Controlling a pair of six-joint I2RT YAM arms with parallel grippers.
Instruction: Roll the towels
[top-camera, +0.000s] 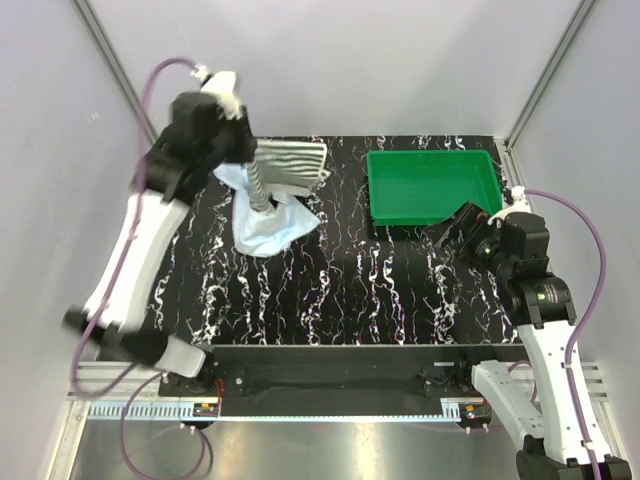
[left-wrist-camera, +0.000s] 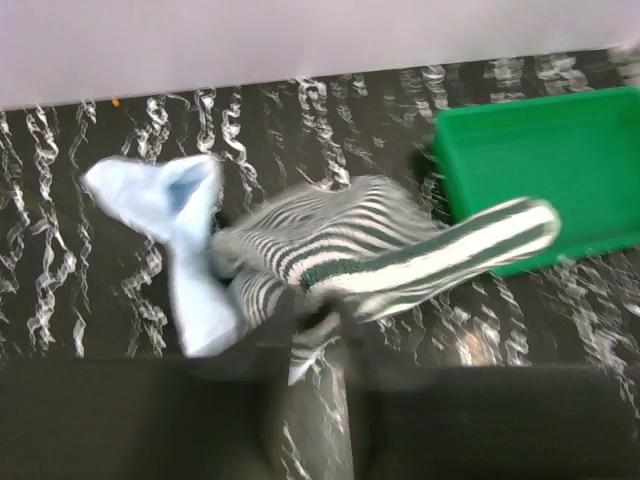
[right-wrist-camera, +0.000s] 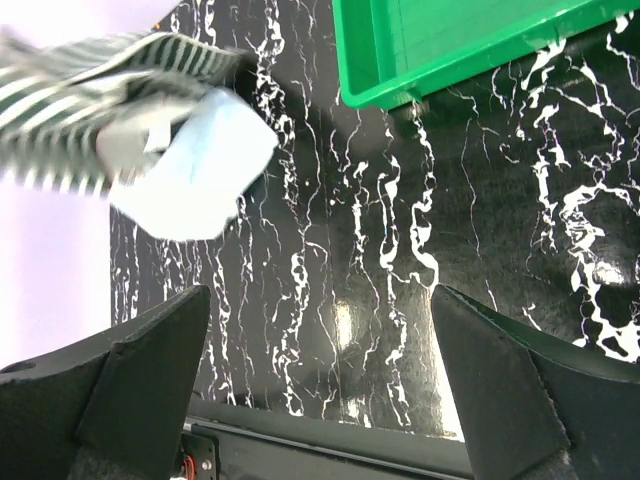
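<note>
A striped green-and-white towel (top-camera: 290, 165) is lifted at the back left, bunched and blurred. My left gripper is shut on part of it, with cloth between its fingertips. A light blue towel (top-camera: 265, 228) lies crumpled underneath and beside the striped one; in the left wrist view the blue towel (left-wrist-camera: 180, 240) spreads to the left. Whether the blue cloth is also gripped is hidden. My right gripper stands open over bare table, far from both towels, with nothing between its fingers.
A green bin (top-camera: 435, 190), empty, stands at the back right, close to my right gripper. The black marbled table (top-camera: 330, 290) is bare in its middle and front. Pale walls border the left, back and right.
</note>
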